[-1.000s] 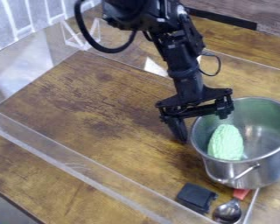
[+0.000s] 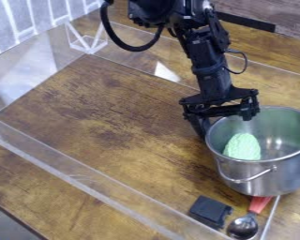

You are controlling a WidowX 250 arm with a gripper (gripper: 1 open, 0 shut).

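Observation:
The black arm reaches down from the top of the view, and its gripper (image 2: 221, 112) is at the left rear rim of a large steel pot (image 2: 285, 169) on the right. Its fingers hang over and beside that rim; whether they grip it is unclear. A pale green object (image 2: 243, 146), perhaps a cabbage, lies inside the pot.
A black block (image 2: 210, 211) and a red-handled spoon (image 2: 258, 205) lie in front of the pot. The wooden board (image 2: 97, 122) to the left is bare, with clear plastic edging along its sides.
Since a second ago the gripper has shifted slightly right and up, and the pot's front has moved a little up in view. Over the last second little differs.

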